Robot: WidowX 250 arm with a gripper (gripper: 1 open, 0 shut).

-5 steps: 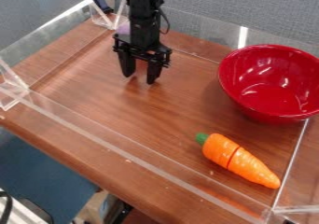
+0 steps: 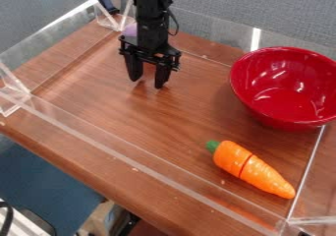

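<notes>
My black gripper [image 2: 147, 75] hangs at the upper middle of the camera view, low over the wooden tabletop, its fingers apart with no object seen between them. An orange toy carrot [image 2: 252, 169] with a green top lies at the lower right, well away from the gripper. A large red bowl [image 2: 282, 88] stands at the right. A small pale purple item [image 2: 129, 31] is partly hidden behind the gripper arm.
Clear plastic walls [image 2: 20, 88] edge the wooden table [image 2: 118, 132]. The middle and left of the surface are free. Beyond the left edge lie a blue floor and some cables at the lower left.
</notes>
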